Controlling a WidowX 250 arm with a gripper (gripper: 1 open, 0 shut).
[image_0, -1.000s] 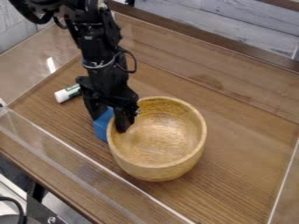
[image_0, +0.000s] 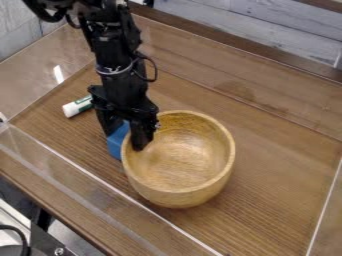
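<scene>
A wooden bowl (image_0: 183, 165) sits on the table, right of centre at the front. A blue object (image_0: 116, 140) stands against its left side, partly covered by the black gripper (image_0: 124, 128). The gripper reaches down from above over the blue object and the bowl's back-left rim. Whether its fingers are shut on anything is hidden by the dark parts overlapping there.
A small white and green object (image_0: 78, 105) lies behind and left of the gripper. The wooden table (image_0: 262, 120) is clear at the right and back. Its left edge has a pale strip.
</scene>
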